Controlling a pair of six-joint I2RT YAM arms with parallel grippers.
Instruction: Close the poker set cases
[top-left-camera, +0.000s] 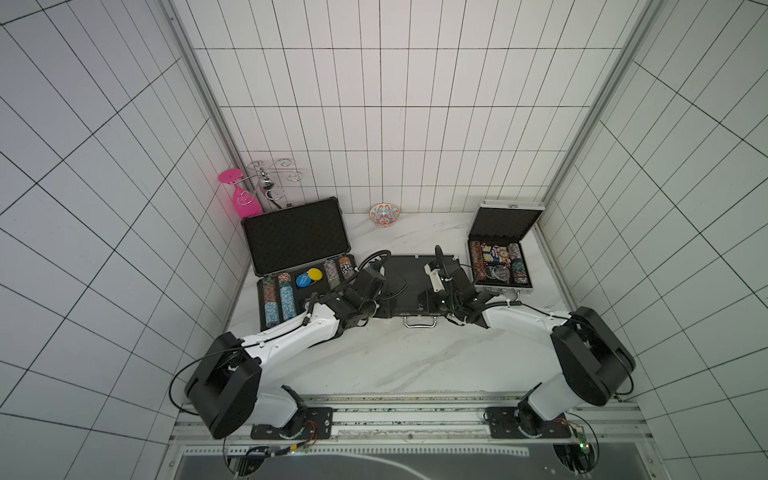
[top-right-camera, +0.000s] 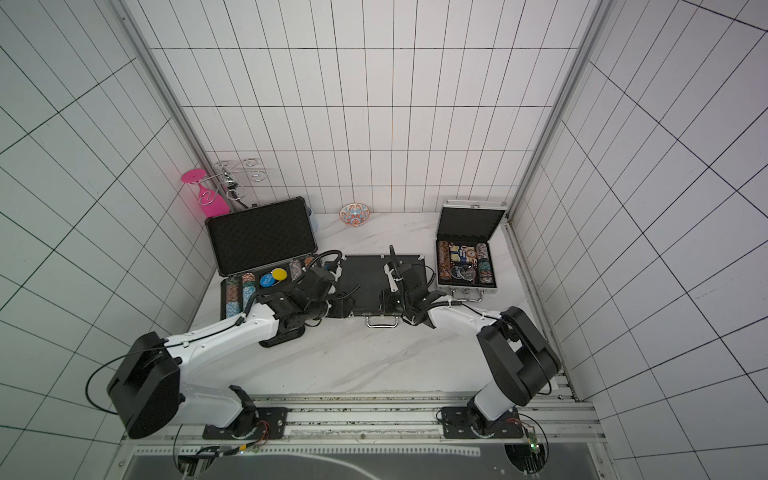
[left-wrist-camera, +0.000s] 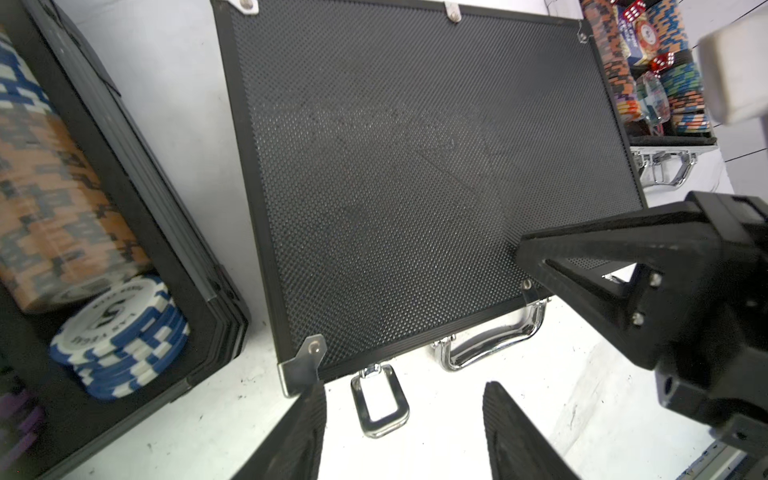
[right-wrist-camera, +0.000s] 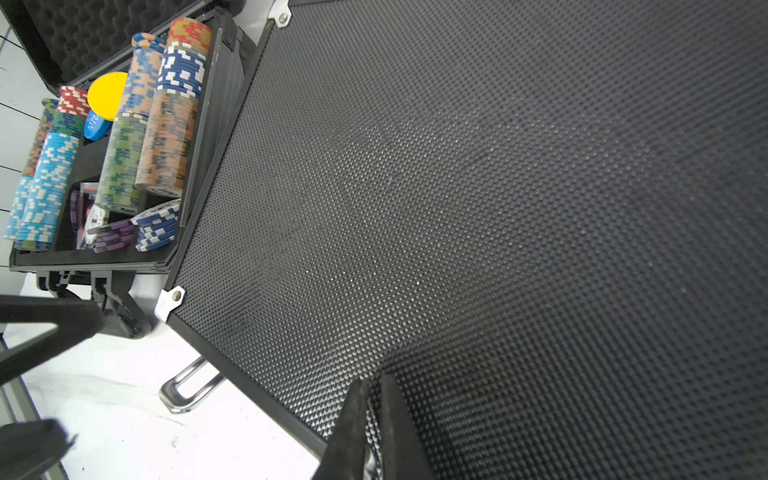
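Note:
A closed black case (left-wrist-camera: 432, 176) with metal corners, latches and a handle lies centre, front toward me. My left gripper hangs open over its left front edge, near a latch, nothing between its fingers. My right gripper is shut, fingertips low on the case's lid near the front edge, nothing clearly between them. At the left, a large case (top-left-camera: 294, 234) stands open with lid upright, showing chips and blue and yellow discs. At the right, a smaller case (top-left-camera: 506, 224) stands open with chips, cards and dice.
A patterned bowl (top-left-camera: 384, 213) sits at the back wall. A pink object (top-left-camera: 244, 200) and a metal rack (top-left-camera: 272, 177) stand back left. Tiled walls close three sides. The marble counter (top-left-camera: 400, 352) is clear in front.

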